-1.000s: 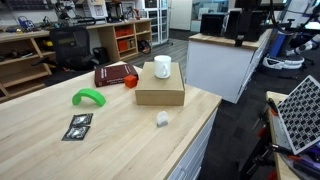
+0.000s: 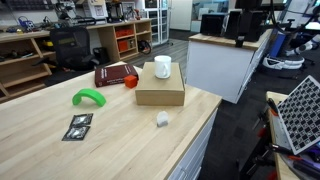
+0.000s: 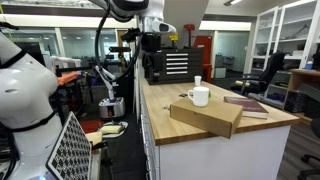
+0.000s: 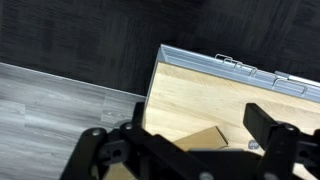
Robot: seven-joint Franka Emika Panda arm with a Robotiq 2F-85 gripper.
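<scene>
My gripper is open, its two dark fingers wide apart with nothing held between them. In exterior view 1 the gripper hangs high at the right, beyond the table's edge and away from the objects. A white mug stands upright on a closed cardboard box. Exterior view 2 shows the same mug on the box, handle toward the camera's left. In the wrist view only a corner of the box shows, and the mug cannot be made out.
The wooden table also holds a small white object, a green arch, two dark packets, a dark red book and a red item. Its front left is bare.
</scene>
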